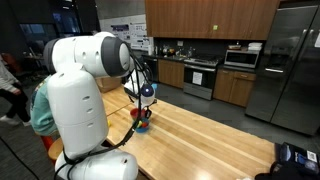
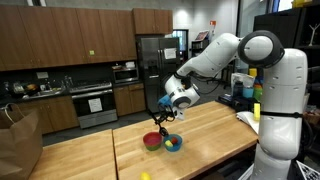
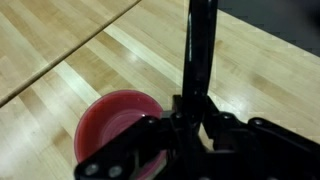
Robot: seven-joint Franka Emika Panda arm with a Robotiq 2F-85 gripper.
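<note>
A long, dark, glossy object point(image 3: 201, 45) stands out from between the fingertips of my gripper, which is shut on it in the wrist view. What kind of object it is cannot be made out. A red bowl point(image 3: 116, 128) lies below the gripper on the left of that view, partly covered by the black fingers. From the second exterior side, the gripper point(image 2: 161, 126) hangs just above the red bowl point(image 2: 153, 141) and a blue bowl point(image 2: 174, 146), which stand side by side. Small colored things show in the blue bowl.
A yellow object point(image 2: 145, 175) lies at the near edge of the wooden table point(image 2: 215, 125). Much of the tabletop point(image 1: 205, 145) to the right in the first exterior view is bare. A dark item point(image 1: 292, 160) sits at its far right corner.
</note>
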